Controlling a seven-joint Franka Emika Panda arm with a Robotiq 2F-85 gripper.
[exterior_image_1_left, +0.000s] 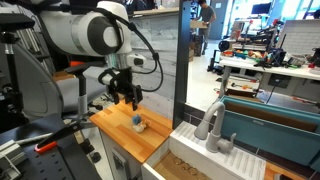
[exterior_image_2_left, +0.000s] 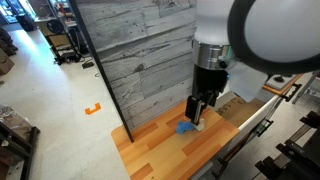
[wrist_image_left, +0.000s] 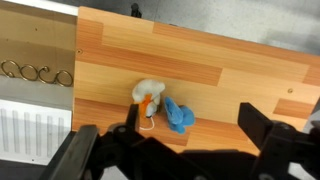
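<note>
On the wooden counter (wrist_image_left: 190, 63) lie two small soft-looking items side by side. One is a blue piece (wrist_image_left: 178, 115), with a white-and-orange piece (wrist_image_left: 148, 92) just beside it. Exterior view 1 shows the blue piece (exterior_image_1_left: 136, 119) and the white one (exterior_image_1_left: 140, 127) in front of the arm. My gripper is open, its fingers wide apart with nothing held. It hangs above the counter, apart from both items; in exterior view 2 the gripper (exterior_image_2_left: 204, 107) is over the same area as the blue piece (exterior_image_2_left: 184, 127).
A sink with a grey faucet (exterior_image_1_left: 209, 124) adjoins the counter on the right in exterior view 1. A grey plank wall with a dark post (exterior_image_1_left: 182, 65) stands behind. Bare wood surrounds the two items.
</note>
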